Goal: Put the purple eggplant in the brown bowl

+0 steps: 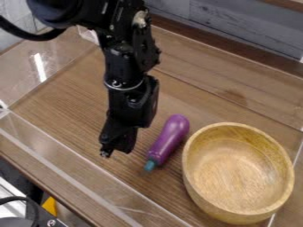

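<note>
The purple eggplant (169, 139) lies on the wooden table, its blue-green stem end pointing toward the front. It rests outside the brown bowl (240, 213), just left of its rim. My black gripper (116, 151) points down to the left of the eggplant, apart from it. Nothing shows in its grasp. Its dark fingers blend together, so how far apart they stand is unclear. The bowl looks empty.
Bare table (71, 106) extends to the left and behind the gripper. A clear plastic-like strip (53, 164) runs along the front left edge. A grey wall (236, 27) closes off the back.
</note>
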